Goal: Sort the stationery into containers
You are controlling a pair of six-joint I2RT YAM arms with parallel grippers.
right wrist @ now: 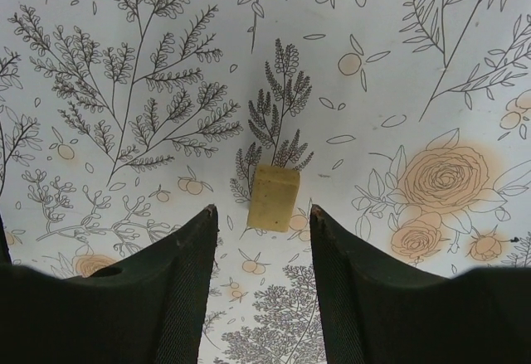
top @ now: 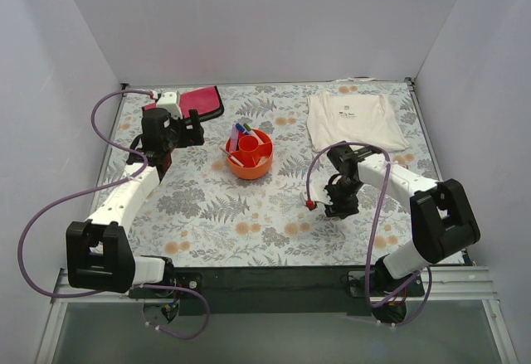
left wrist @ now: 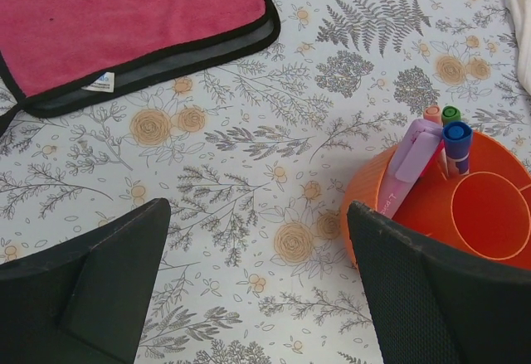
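An orange round organizer (top: pixel 261 165) at the centre holds markers and a lilac item (left wrist: pixel 415 162) in its compartments. A small yellow block (right wrist: pixel 274 196) lies on the patterned mat, just ahead of the open fingertips of my right gripper; in the top view that arm hides it. My left gripper hangs open over the mat left of the organizer, with nothing between its fingers.
A red pouch with black trim (left wrist: pixel 133 16) lies at the back left. A white cloth bag (top: pixel 357 119) lies at the back right. The front middle of the mat is clear.
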